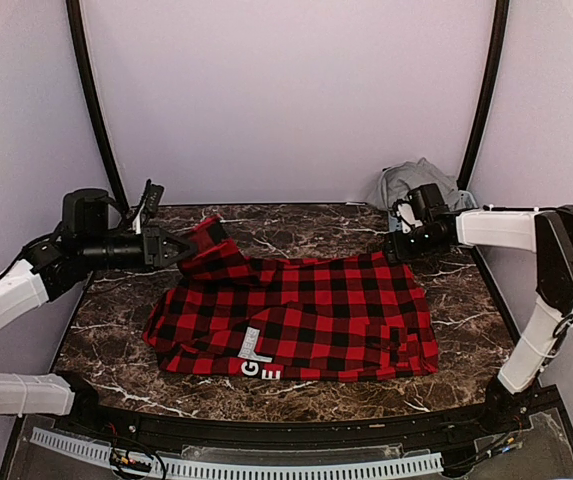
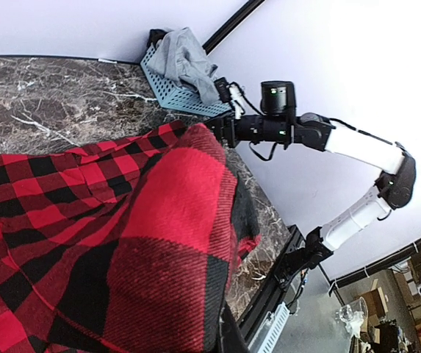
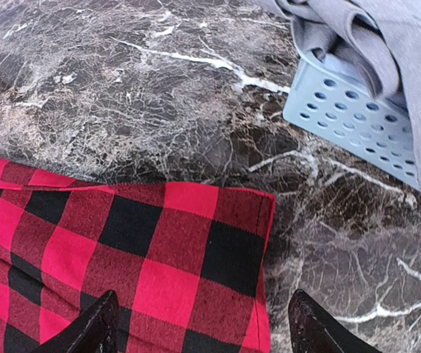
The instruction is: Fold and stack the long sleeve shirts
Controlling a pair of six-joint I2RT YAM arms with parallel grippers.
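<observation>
A red-and-black checked shirt (image 1: 316,300) lies spread on the dark marbled table, white letters near its front edge. Its upper left part is raised off the table, with my left gripper (image 1: 178,248) shut on the cloth. That lifted fabric (image 2: 166,243) fills the middle of the left wrist view and hides most of the fingers. Over the shirt's far right corner hovers my right gripper, open, its fingers (image 3: 96,327) apart on either side of the corner cloth (image 3: 188,257). No cloth appears pinched between them.
At the back right stands a light blue perforated basket (image 3: 350,118) with grey cloth (image 1: 421,185) draped in it, close to the right gripper. Bare marbled table (image 1: 266,217) runs behind the shirt. Walls flank both sides.
</observation>
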